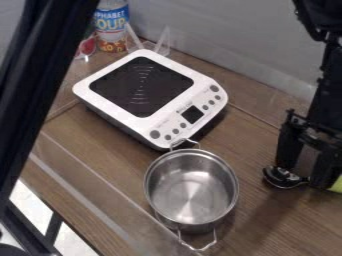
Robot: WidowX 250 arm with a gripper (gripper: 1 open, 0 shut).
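My black gripper [301, 150] is low at the right, open, over a spoon with a black-and-silver head [282, 176] and a yellow-green handle [335, 184], which it largely hides. To its left on the wooden counter stands a steel pot [190, 187] with two handles. A white induction cooktop [140, 90] with a dark plate lies behind the pot.
A soup can [111, 22] stands at the back left, with a small red item beside it. A grey wall runs along the back. A black frame crosses the left edge. Bare wood [120, 190] lies left of the pot.
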